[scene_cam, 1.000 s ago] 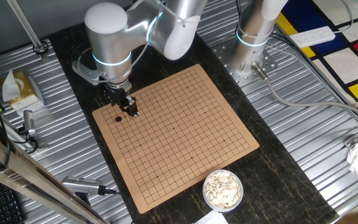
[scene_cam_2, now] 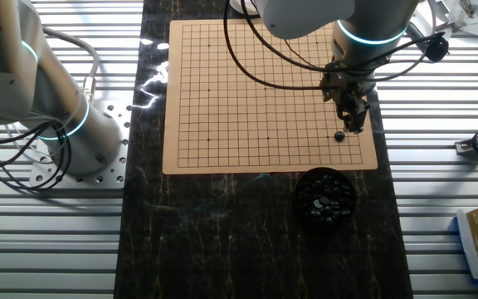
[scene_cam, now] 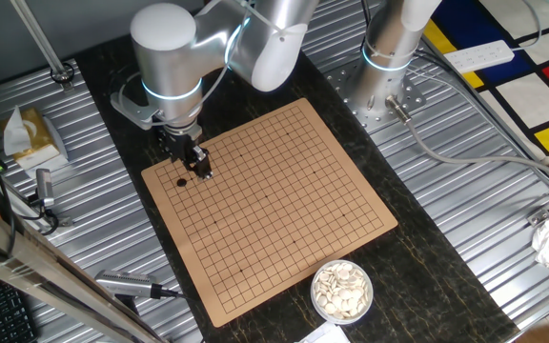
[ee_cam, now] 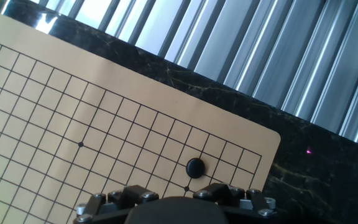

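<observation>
A wooden Go board (scene_cam: pixel 284 229) with a black grid lies on the dark table. One black stone (ee_cam: pixel 195 167) rests on the grid near a corner; it also shows as a small dark spot in both exterior views. My gripper (scene_cam: pixel 204 171) points down over the board close beside that stone (scene_cam: pixel 181 182). From the other side, the gripper (scene_cam_2: pixel 354 126) appears just above and to the right of the stone (scene_cam_2: pixel 339 136). Only its dark knuckles show along the wrist view's bottom edge. Whether the fingertips are apart, or hold anything, cannot be made out.
A round bowl of white stones (scene_cam: pixel 342 292) stands beside the board's near edge. On the opposite side is a black bowl of black stones (scene_cam_2: pixel 324 198). A tissue box (scene_cam: pixel 34 141) sits off on the ribbed metal surface. Most of the board is clear.
</observation>
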